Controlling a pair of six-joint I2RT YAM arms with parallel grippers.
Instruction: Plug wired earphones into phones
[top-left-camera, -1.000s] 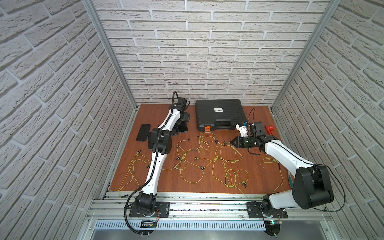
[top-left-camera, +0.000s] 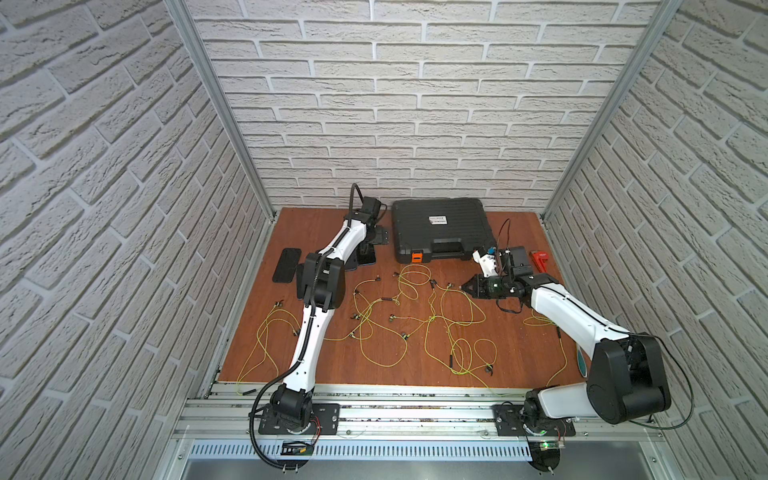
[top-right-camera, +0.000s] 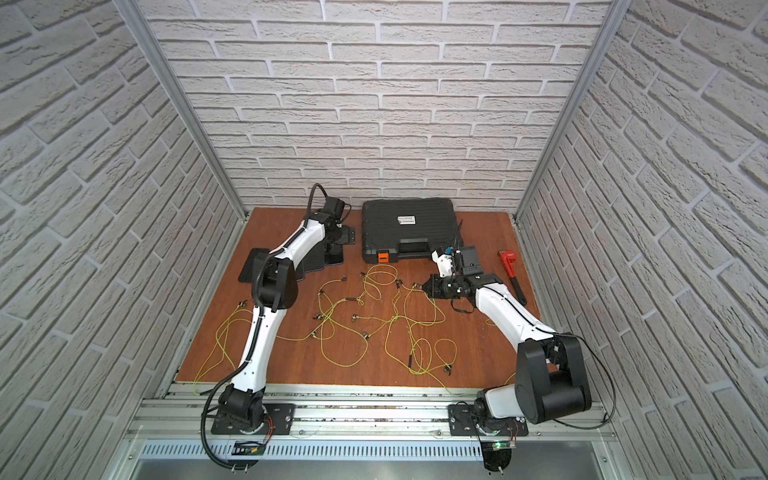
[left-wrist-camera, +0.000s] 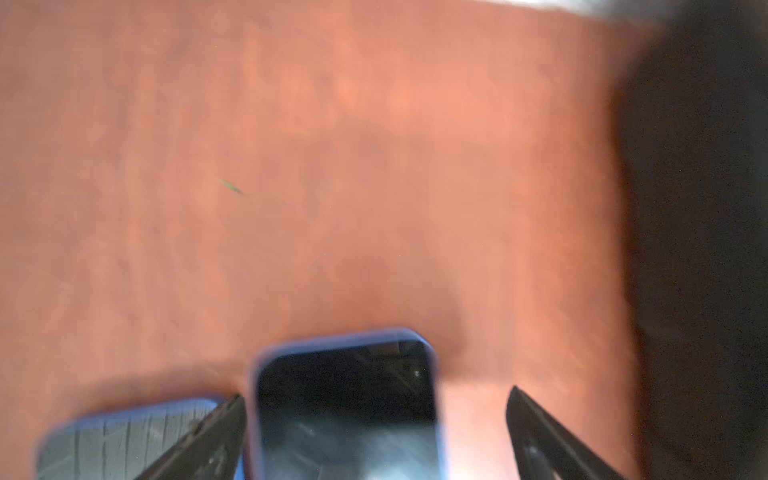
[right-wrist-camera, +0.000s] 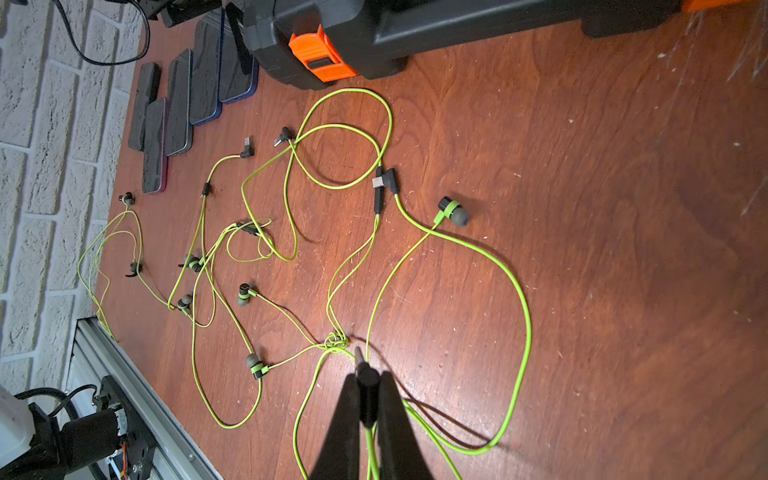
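Observation:
Several dark phones lie at the back left, including a separate one (top-left-camera: 286, 265). In the blurred left wrist view my left gripper stands open low over two phones, the dark screen of one (left-wrist-camera: 345, 384) between and beyond its fingertips, the edge of another (left-wrist-camera: 112, 444) under the left finger. My right gripper is shut on the black plastic piece of a yellow-green earphone cable, held over the middle right of the table. Loose yellow earphones (right-wrist-camera: 453, 209) and plugs (right-wrist-camera: 388, 181) lie across the wooden table.
A black case (top-left-camera: 438, 228) with orange latches stands at the back, right beside my left gripper. A red pipe wrench (top-right-camera: 512, 272) lies at the far right. Tangled cables cover most of the front middle; the back-left corner is otherwise clear.
My left arm moved slightly right toward the case in the last second. The right arm has barely moved.

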